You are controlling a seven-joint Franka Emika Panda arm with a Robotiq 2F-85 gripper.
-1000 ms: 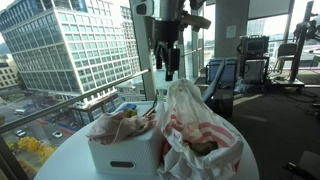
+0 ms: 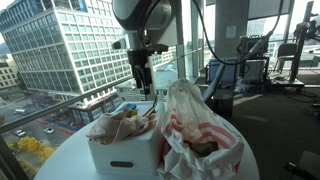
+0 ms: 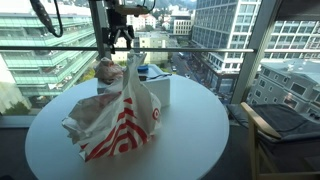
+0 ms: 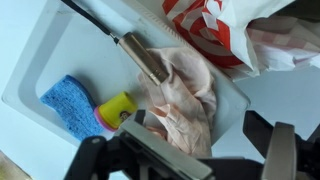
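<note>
My gripper hangs above the white bin, apart from the things on it, with fingers open and nothing between them. On top of the upturned bin, the wrist view shows a peach cloth, a blue sponge, a small yellow item with a pink end and a tool with a metallic handle. Against the bin stands a white plastic bag with red markings. From the side, the cloth bulges over the bin's edge. The bag's contents are mostly hidden; something brown shows at its opening.
Bin and bag share a round white table, whose surface is bare near its edge. Large windows stand behind it. A chair is beside the table in exterior view 2.
In exterior view 1 my gripper has moved left, from above the bag to above the bin, and a little lower. Bin and bag look unmoved.
</note>
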